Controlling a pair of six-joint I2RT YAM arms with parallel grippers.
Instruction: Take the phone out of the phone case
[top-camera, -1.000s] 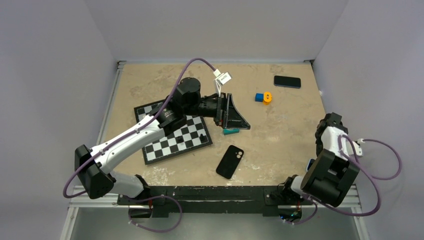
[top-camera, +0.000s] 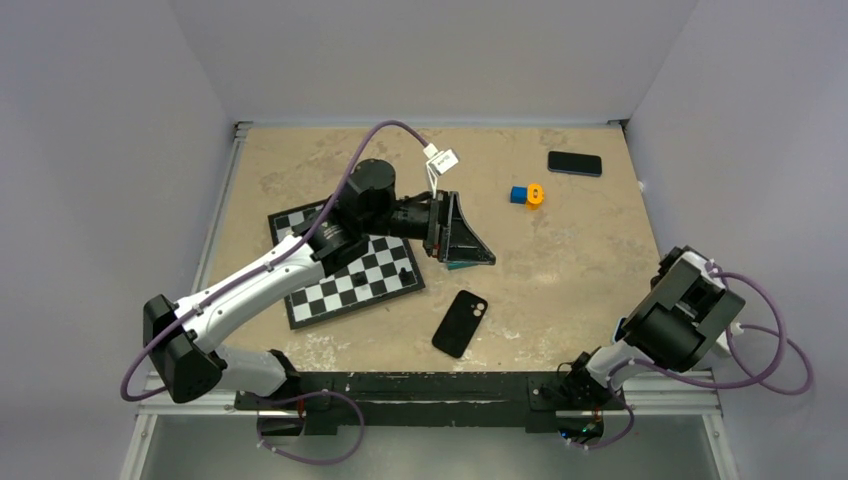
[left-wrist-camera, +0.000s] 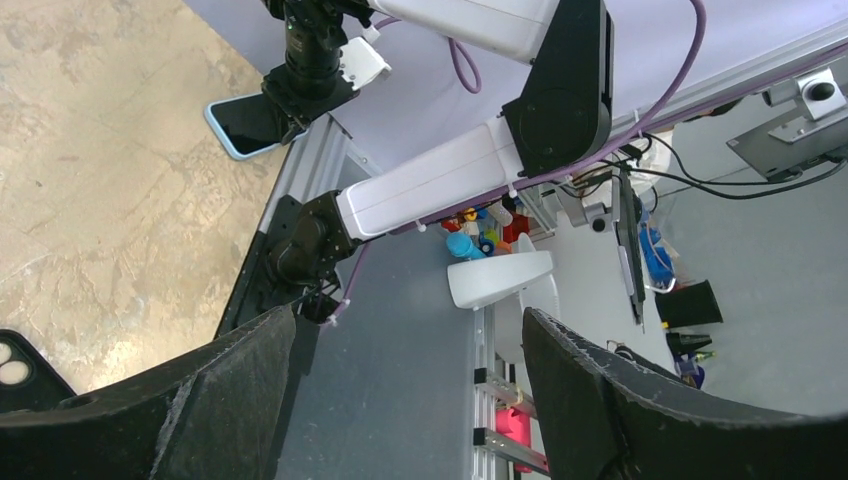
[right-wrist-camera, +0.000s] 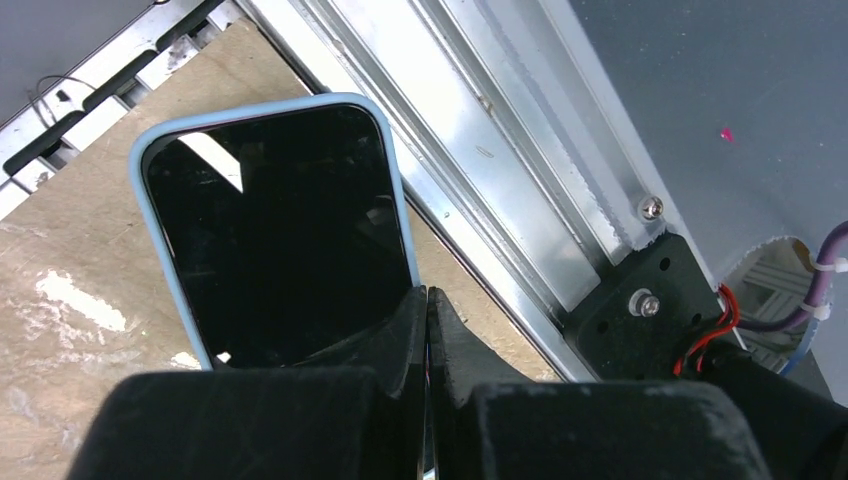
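Observation:
In the right wrist view, a phone (right-wrist-camera: 280, 235) with a dark screen lies face up, a light blue case (right-wrist-camera: 155, 215) around its rim. It sits at the table's front right corner, beside the metal rail. My right gripper is shut, its tips over the phone's right edge; whether they touch it I cannot tell. No object shows between them. The same phone (left-wrist-camera: 250, 125) appears in the left wrist view; the right arm mostly covers it from the top. My left gripper stands open and empty above mid-table.
A black case-like piece with camera holes (top-camera: 460, 324) lies near the front middle. Another dark phone (top-camera: 575, 163) is at the back right, near a blue and yellow object (top-camera: 527, 195). A checkered board (top-camera: 355, 285) occupies the left. Right of centre the table is bare.
My right arm has shifted and twisted in the top view, its elbow nearer the right wall and the back. The left arm has moved only slightly.

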